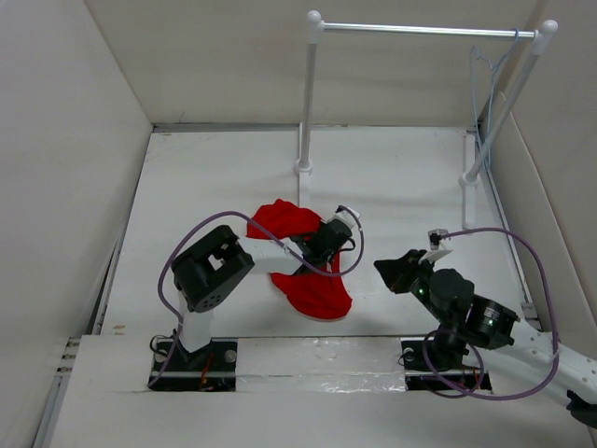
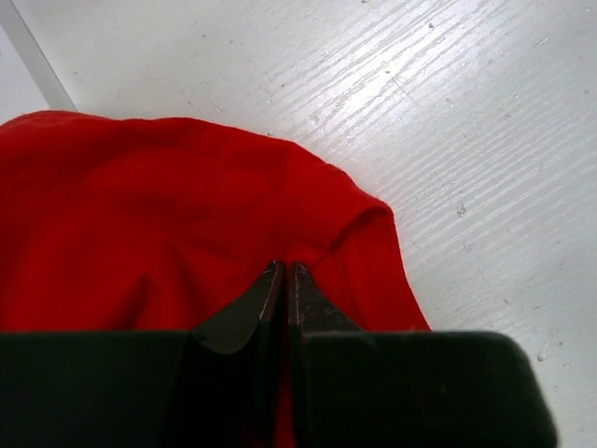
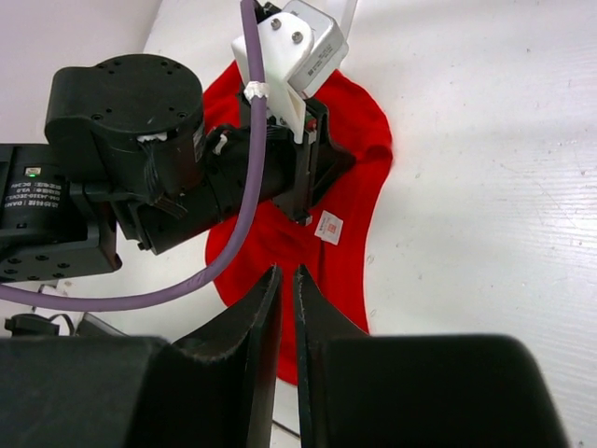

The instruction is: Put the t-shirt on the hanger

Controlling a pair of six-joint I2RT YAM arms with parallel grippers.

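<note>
The red T-shirt [image 1: 314,297] [image 2: 140,215] [image 3: 347,261] lies crumpled on the white floor. My left gripper is down on it near its upper right part, fingertips together on the fabric; whether any cloth is pinched between them is hidden. A small white label shows on the shirt beside it in the right wrist view. My right gripper [image 1: 382,271] hangs to the right of the shirt, pointing toward it, its fingertips a narrow gap apart with nothing seen between them. A thin light-blue hanger [image 1: 492,84] hangs on the rail's right end.
A rack with a metal rail [image 1: 415,28] on white posts [image 1: 309,93] stands at the back, its left foot just behind the shirt. Walls close in both sides and the back. Floor is clear left of the shirt and between the posts.
</note>
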